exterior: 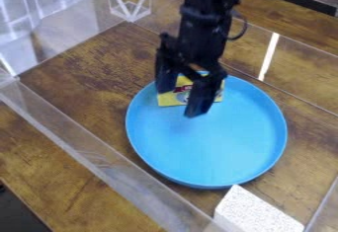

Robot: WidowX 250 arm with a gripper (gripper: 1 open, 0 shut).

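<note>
My black gripper [187,86] hangs from the top of the view with its fingers open, low over the far part of a round blue plate [205,147]. It is around a small yellow box [173,97], which lies on the plate and is mostly hidden behind it. Whether the fingers touch the box I cannot tell.
The plate stands on a dark wooden surface [79,83]. A white speckled block [254,212] sits at the bottom right. Clear plastic walls run along the left and lower edges. The wood left of the plate is clear.
</note>
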